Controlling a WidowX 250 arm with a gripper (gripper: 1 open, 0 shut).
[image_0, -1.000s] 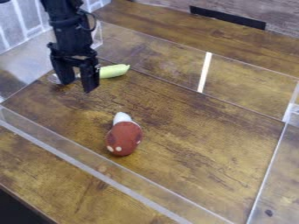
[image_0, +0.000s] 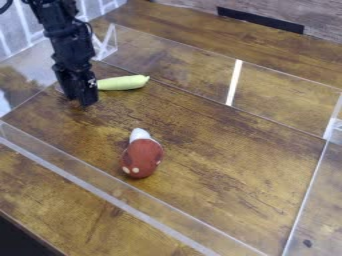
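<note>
The black gripper (image_0: 79, 92) is low over the wooden table at the upper left, just left of a pale green elongated object (image_0: 123, 83). Whether its fingers hold anything is hard to see; they are dark and small. A red rounded toy (image_0: 142, 158) with a white tip lies on the table at the lower middle, apart from the gripper.
Transparent walls edge the table (image_0: 241, 190) on several sides. The middle and right of the surface are otherwise clear. A white strip (image_0: 235, 80) stands at the upper right.
The arm and gripper have moved left over the last second and turned somewhat. The red toy has stayed in place.
</note>
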